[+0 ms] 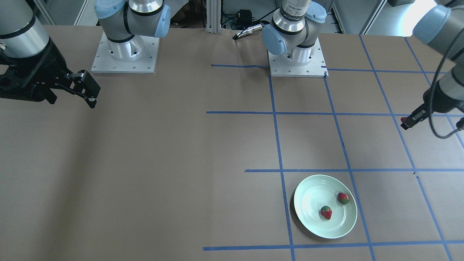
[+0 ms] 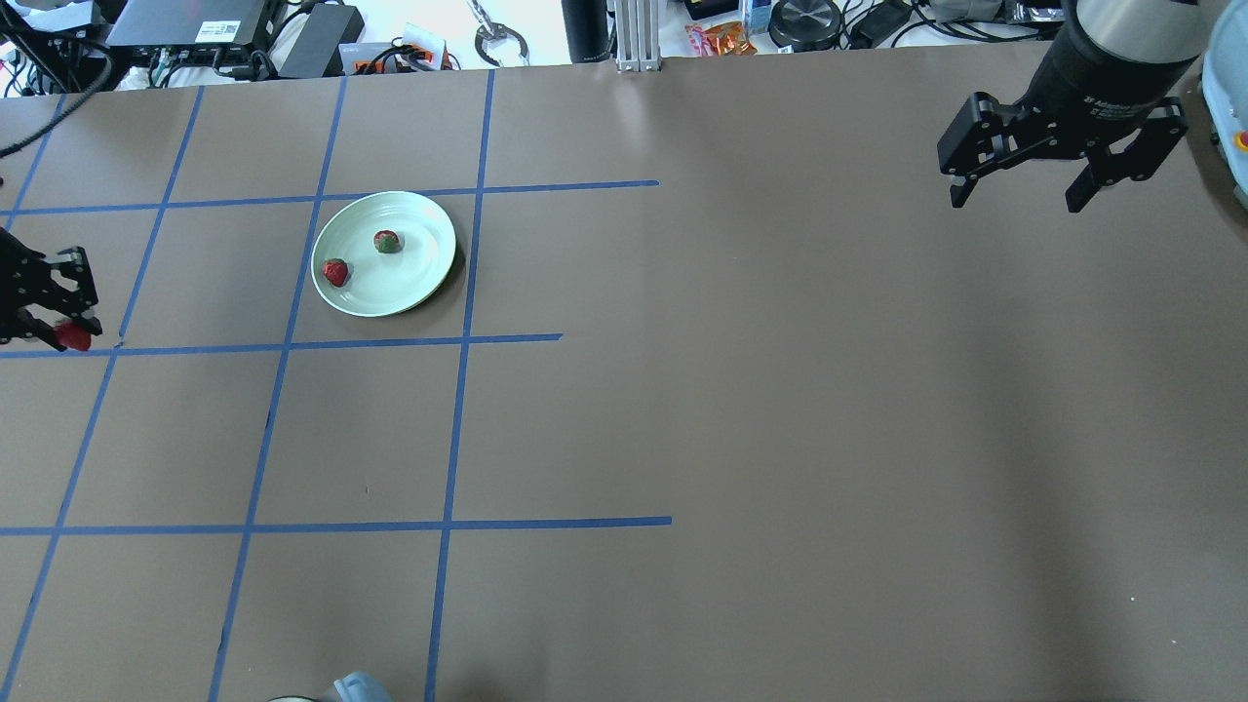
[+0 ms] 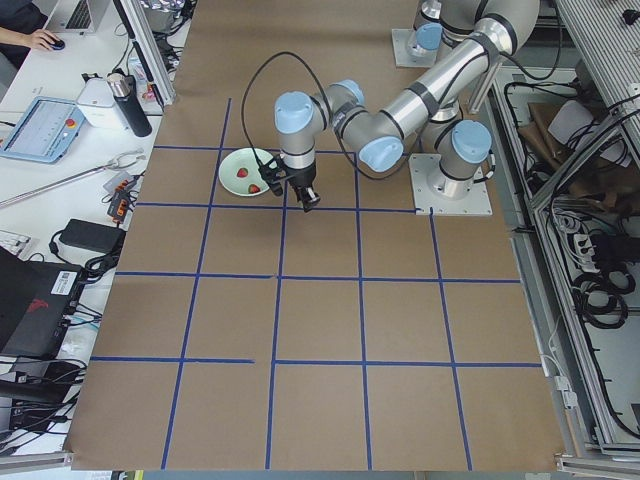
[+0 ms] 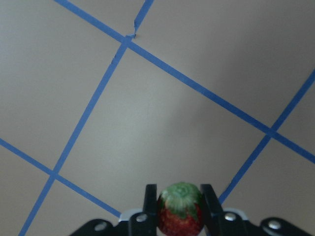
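My gripper is shut on a strawberry (image 4: 179, 216), green top up in the wrist view; in the top view the red berry (image 2: 72, 335) shows at the gripper's tips at the left edge, above the gridded table. A pale plate (image 1: 313, 191) at the front right of the front view holds two strawberries (image 1: 326, 212) (image 1: 343, 198). In the top view my gripper is left of that plate.
Another arm's black gripper (image 1: 78, 87) hangs at the front view's left. Other arm bases (image 1: 298, 65) stand at the back. The middle of the table (image 1: 182, 152) is bare. Cables and equipment line the table's edges.
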